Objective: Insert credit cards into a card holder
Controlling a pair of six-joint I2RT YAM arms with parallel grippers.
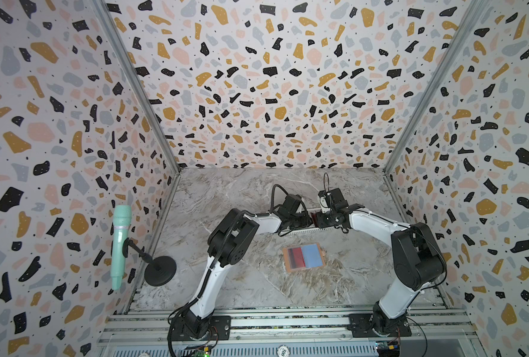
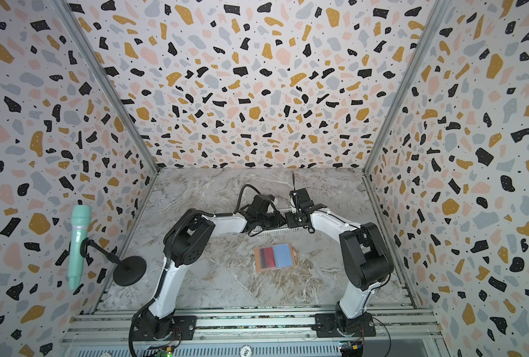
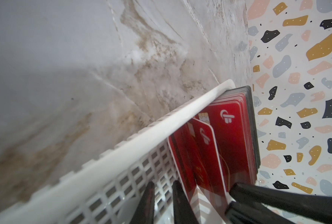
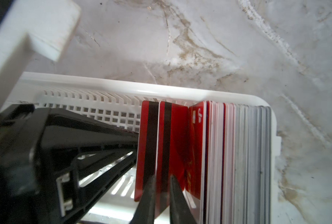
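A white basket bears a row of upright cards, pressed close at one end. Two red cards with dark stripes stand loose in front of the row: the outer card and the inner card. My right gripper reaches down with slightly parted fingers, one on each side of the inner card; contact is unclear. Beside the outer card is my left gripper, its narrow fingers apart, with only basket mesh showing between them. On the table lies the card holder, tan-edged, with dark, red and blue areas.
Both grippers work close together over the basket, hiding most of it from above. A black stand carrying a mint-green tube is at the left. The marble table around the holder is bare.
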